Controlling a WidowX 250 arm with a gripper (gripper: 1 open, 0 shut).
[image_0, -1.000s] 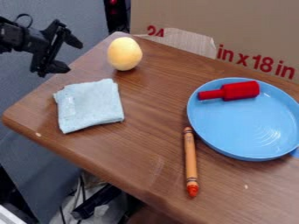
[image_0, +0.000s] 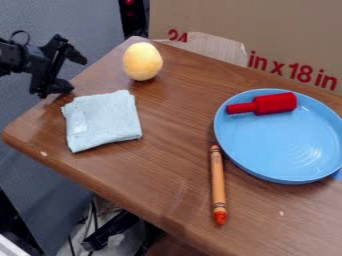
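Observation:
My black gripper (image_0: 64, 68) hangs at the upper left by the table's left edge, fingers parted with nothing visible between them. Below and right of it a folded pale-blue cloth (image_0: 102, 121) lies on the wooden table (image_0: 155, 170). A yellow round object (image_0: 143, 61) stands near the back left. An orange crayon (image_0: 218, 185) lies left of a blue plate (image_0: 281, 147), which holds a red rolling pin (image_0: 262, 104).
A cardboard box (image_0: 251, 35) stands behind the table. The middle of the table is clear. Dark equipment sits below the table's left side.
My gripper has moved left and slightly down over the last second. The objects on the table have not moved.

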